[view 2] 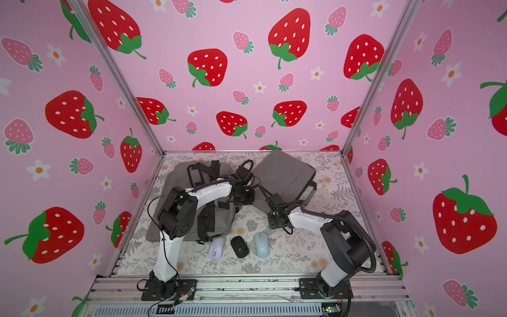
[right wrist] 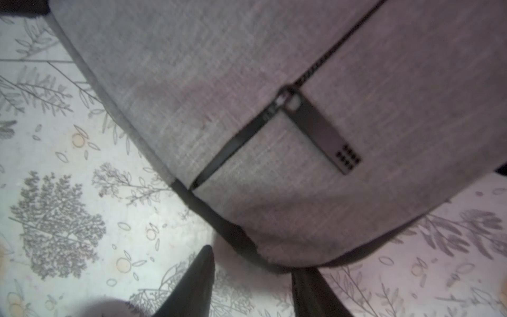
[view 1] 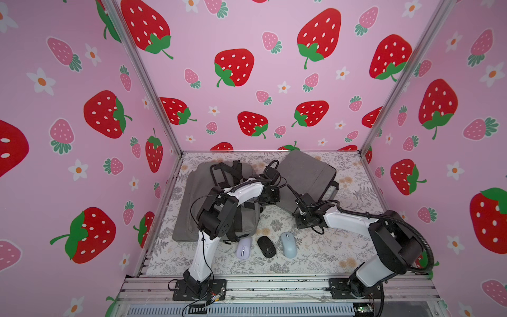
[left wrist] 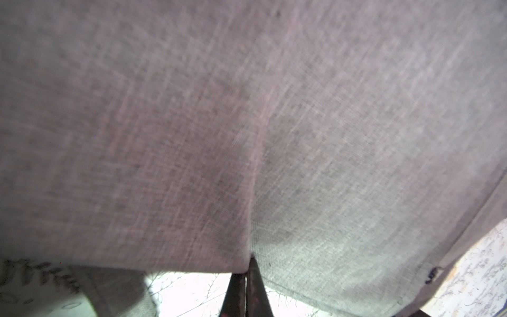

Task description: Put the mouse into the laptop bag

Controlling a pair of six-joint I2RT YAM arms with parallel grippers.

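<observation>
The grey bag (view 1: 306, 174) lies tilted at the back right, with a zip and its pull tab (right wrist: 322, 132) close to one corner. My left gripper is shut on its fabric edge, where a crease runs up from the fingertips. Open and empty, my right gripper stands at the bag's near corner, fingers (right wrist: 195, 282) apart. Along the table front rest a lilac mouse (view 1: 243, 248), a black mouse (view 1: 266, 246) and a light blue mouse (view 1: 289, 245). The inside of the bag is hidden.
Another grey bag with black straps (view 1: 203, 179) fills the left side, partly under my left arm. Metal rails (view 1: 285, 279) border the front. Patterned table surface (view 1: 338, 248) is free at the right front.
</observation>
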